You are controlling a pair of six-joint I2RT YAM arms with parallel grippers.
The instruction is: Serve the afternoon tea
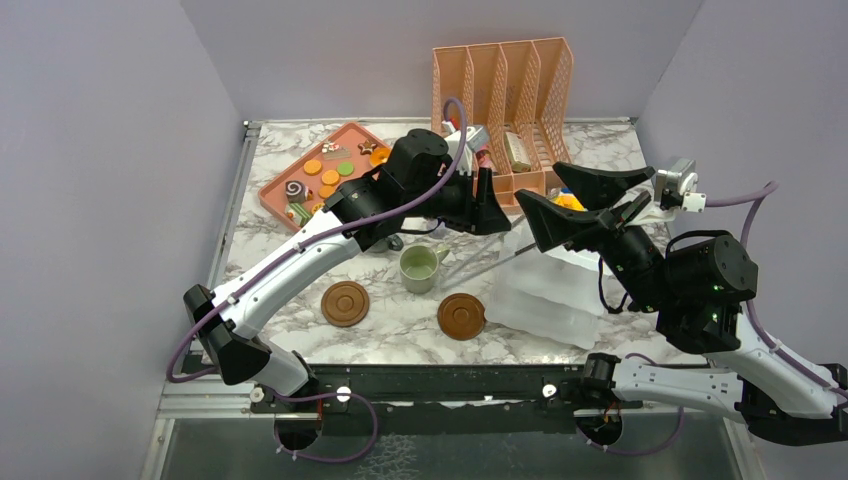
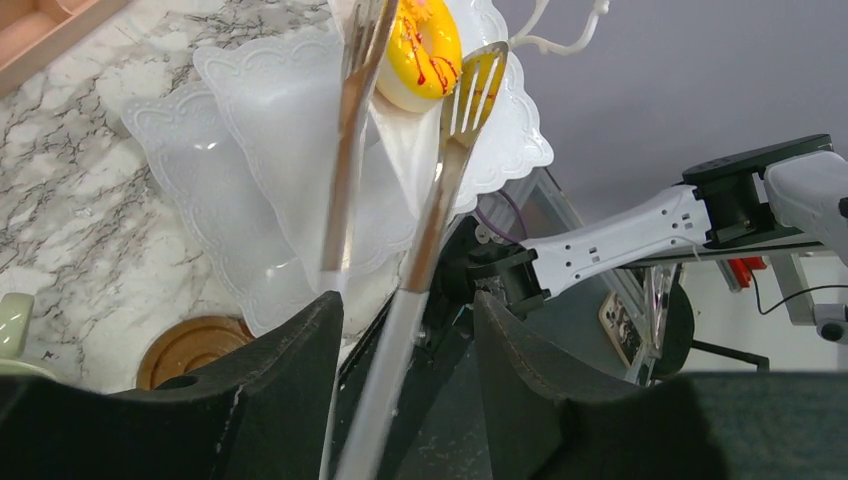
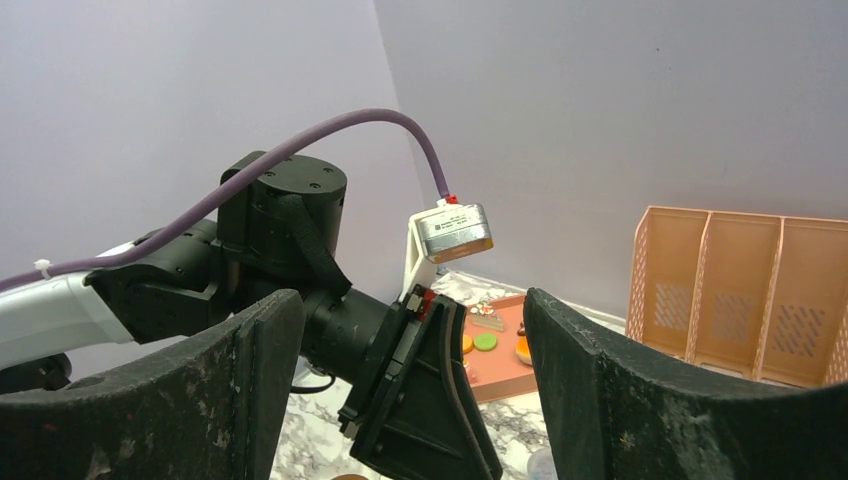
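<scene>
Metal serving tongs with fork-like ends (image 2: 430,230) lie between the spread fingers of my left gripper, their two arms apart and blurred. One arm runs close by the left finger; a gap separates the other from the right finger. Whether they touch cannot be told. Beyond the tongs sits a yellow-iced donut (image 2: 415,50), with white scalloped plates (image 2: 270,150) around and below it. From above, my left gripper (image 1: 490,222) hangs right of the green mug (image 1: 419,268). My right gripper stands open and empty, facing the left arm.
An orange tray (image 1: 280,207) of toy sweets lies at the back left. A peach divided rack (image 1: 503,70) stands behind. Two brown coasters (image 1: 345,303) lie on the front marble. Right of the plates, the right arm (image 1: 690,280) takes up room.
</scene>
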